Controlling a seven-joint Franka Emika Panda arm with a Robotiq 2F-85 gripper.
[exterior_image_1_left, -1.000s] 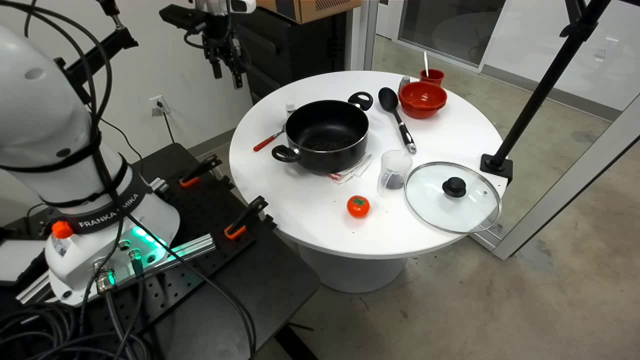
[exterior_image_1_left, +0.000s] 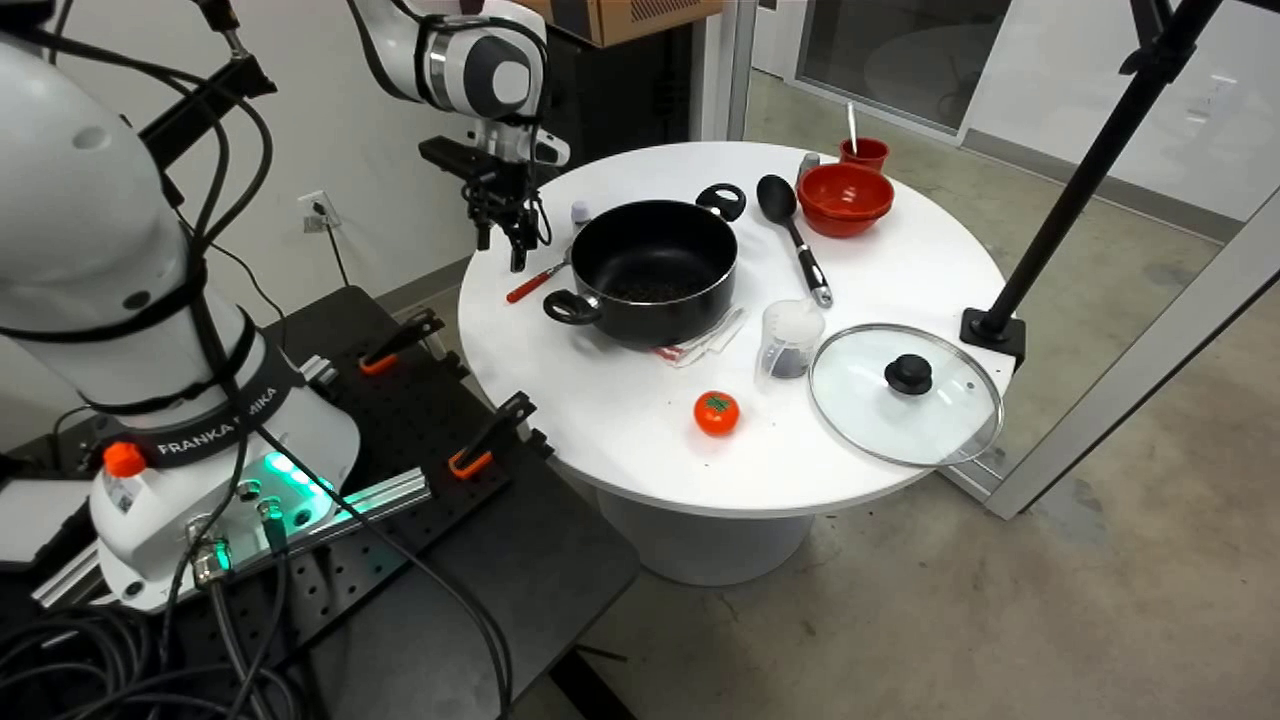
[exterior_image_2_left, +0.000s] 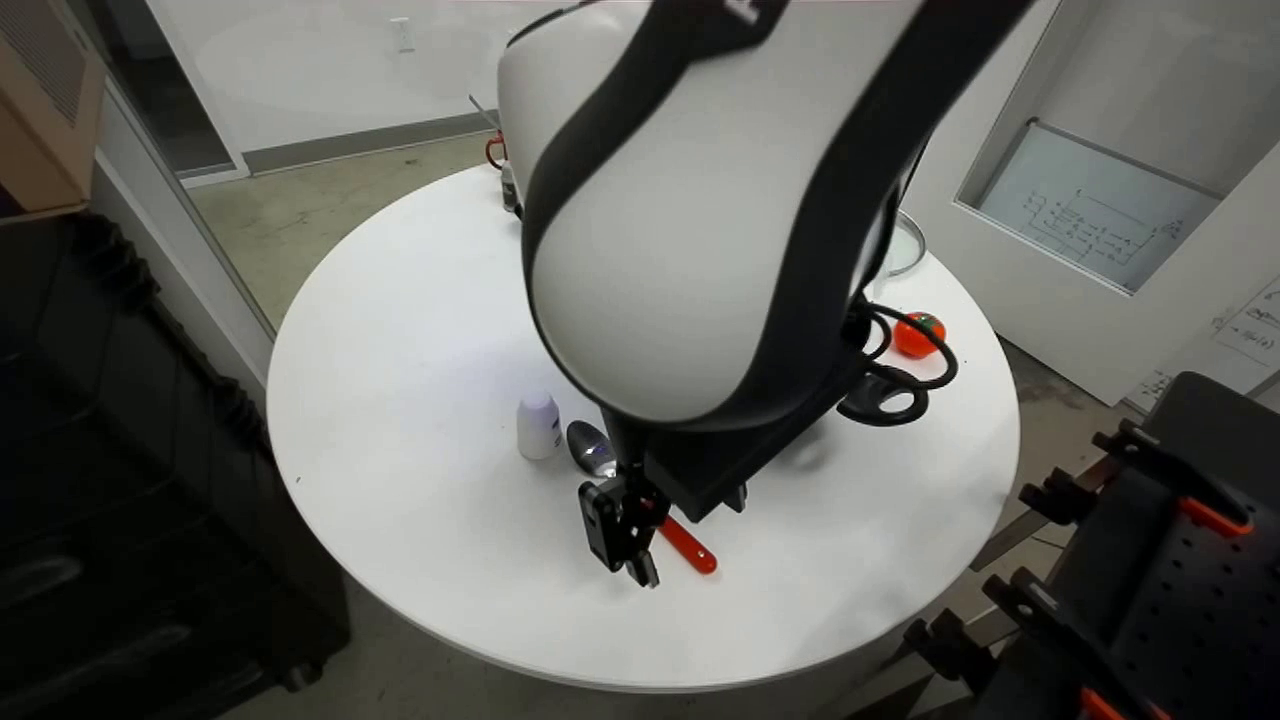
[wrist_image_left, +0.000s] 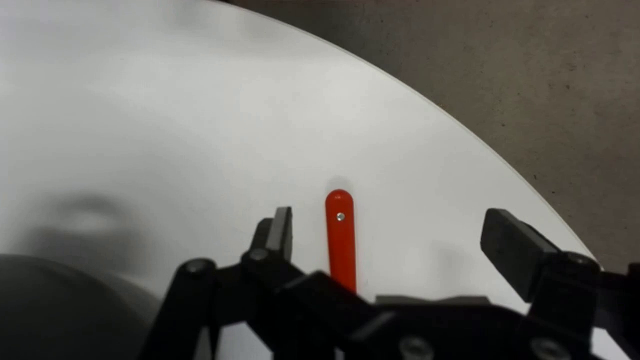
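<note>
A spoon with a red handle (exterior_image_1_left: 534, 282) lies on the white round table, left of the black pot. Its metal bowl (exterior_image_2_left: 589, 448) shows in exterior view 2. Above the table my gripper (exterior_image_1_left: 501, 246) is open, fingers pointing down. In the wrist view the red handle (wrist_image_left: 340, 240) runs between the spread fingers, closer to the left one, and its lower part is hidden behind the gripper body. Nothing is held.
The black pot (exterior_image_1_left: 654, 270) stands close to the spoon, with a small white bottle (exterior_image_2_left: 539, 426) near the spoon's bowl. A tomato (exterior_image_1_left: 716, 413), clear container (exterior_image_1_left: 791, 338), glass lid (exterior_image_1_left: 906, 394), black ladle (exterior_image_1_left: 794, 234) and red bowls (exterior_image_1_left: 845, 198) lie farther off.
The arm has come down and toward the table, bringing my gripper from high beyond the table's edge to close over the red-handled spoon. The objects on the table have stayed put.
</note>
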